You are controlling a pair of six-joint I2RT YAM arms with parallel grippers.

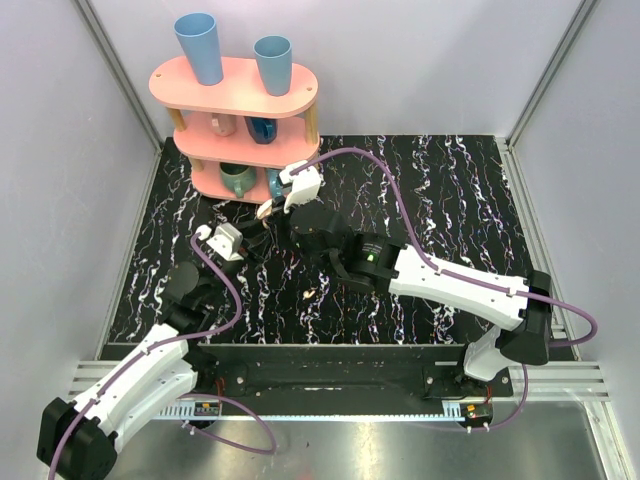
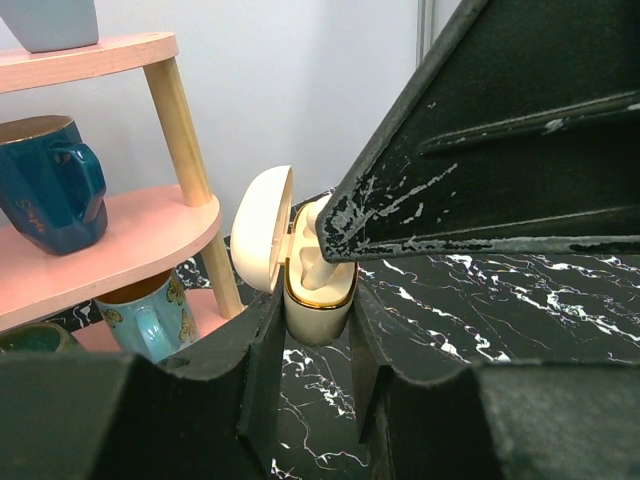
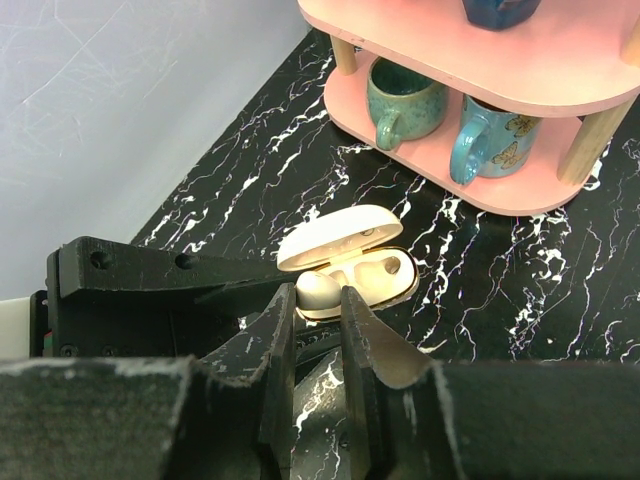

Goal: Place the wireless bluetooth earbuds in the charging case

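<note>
My left gripper (image 1: 258, 232) is shut on the open white charging case (image 2: 316, 315), whose lid (image 2: 262, 225) stands raised. My right gripper is shut on a white earbud (image 3: 318, 287) held at one end of the case's interior, above or in its slot; I cannot tell how deep it sits. In the right wrist view the other slot (image 3: 390, 268) looks empty. In the top view a small pale object (image 1: 309, 294), probably the other earbud, lies on the marble surface.
A pink three-tier shelf (image 1: 243, 85) with cups and mugs stands at the back left, close behind both grippers. The right side of the black marble surface is clear. Walls bound the area on the sides and back.
</note>
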